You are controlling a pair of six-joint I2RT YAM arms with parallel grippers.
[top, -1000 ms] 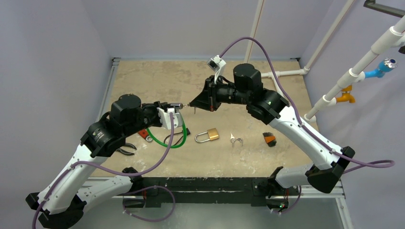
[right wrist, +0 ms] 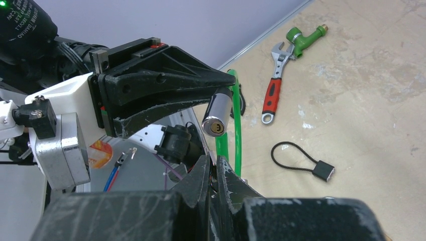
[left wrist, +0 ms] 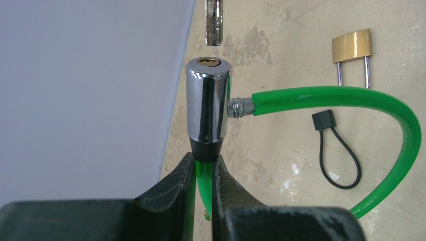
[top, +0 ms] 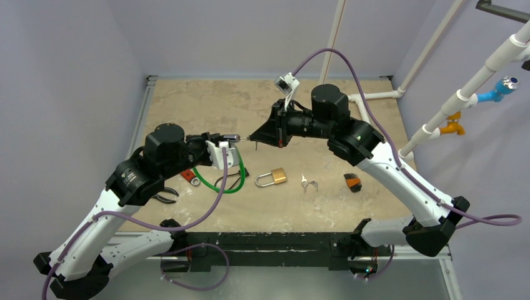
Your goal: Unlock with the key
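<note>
My left gripper is shut on a chrome cylinder lock [left wrist: 207,103] with a green cable [left wrist: 335,97], its brass keyway facing out. In the top view, my right gripper [top: 252,137] points at that lock, shut on a thin silver piece [top: 245,139], apparently the key, with a small gap to the lock. A shiny metal rod [left wrist: 214,22] stands just off the keyway in the left wrist view. The right wrist view shows the lock's keyway above the shut fingertips; the piece between them is hard to make out there.
On the board [top: 325,206] lie a brass padlock [top: 278,175], a black cable loop [right wrist: 322,169], a wrench [right wrist: 274,88], a green fitting [right wrist: 311,37], loose keys [top: 306,184] and a brush [top: 352,181]. White pipes with taps [top: 450,128] line the right wall.
The right arm has shifted slightly to the right over the last second, drawing back a little from the lock. The left arm looks unchanged.
</note>
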